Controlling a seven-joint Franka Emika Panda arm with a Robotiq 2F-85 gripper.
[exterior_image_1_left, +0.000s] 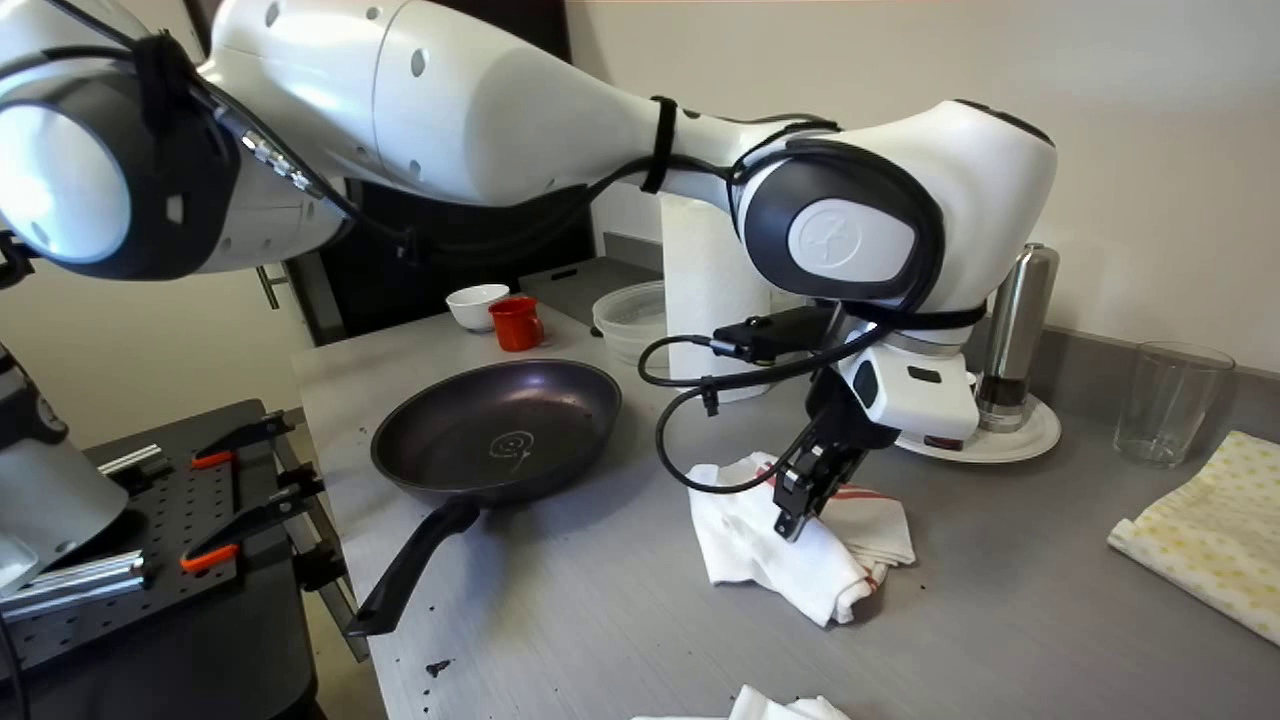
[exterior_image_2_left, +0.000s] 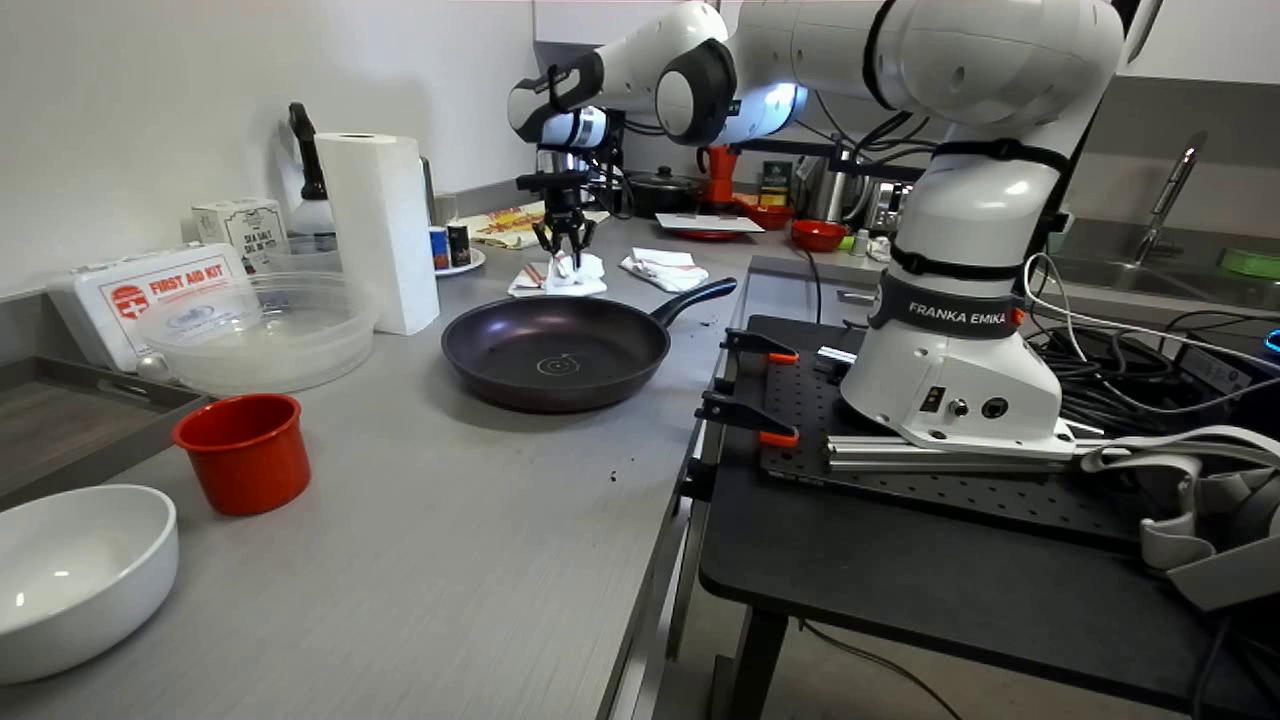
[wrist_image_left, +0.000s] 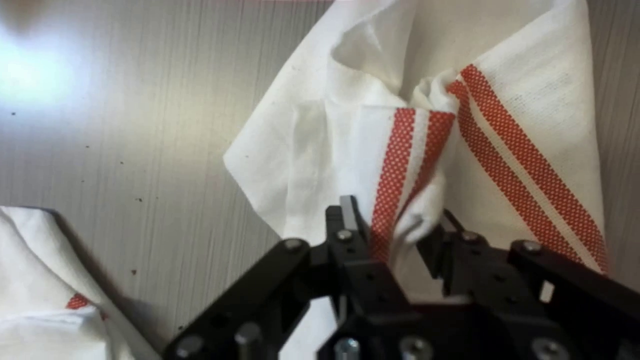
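A white towel with red stripes (wrist_image_left: 528, 150) lies rumpled on the grey counter. In the wrist view my gripper is part open, its fingers (wrist_image_left: 349, 216) on either side of a raised, bunched fold of this towel. Whether both fingers press on the fold cannot be told. From exterior view 1 the gripper (exterior_image_1_left: 801, 516) points down into the towel (exterior_image_1_left: 768, 552), low over the counter. Exterior view 2 shows the gripper (exterior_image_2_left: 564, 246) at the towel (exterior_image_2_left: 559, 278) beyond the pan, small and far off.
A dark frying pan (exterior_image_1_left: 498, 432) sits left of the towel, handle toward the counter's edge. Another white cloth (wrist_image_left: 48, 300) lies nearby. A paper towel roll (exterior_image_1_left: 708, 288), a white plate (exterior_image_1_left: 1020, 438) and a clear glass (exterior_image_1_left: 1170, 402) stand farther back. Counter with the other white cloth and some dark crumbs on it lies in front.
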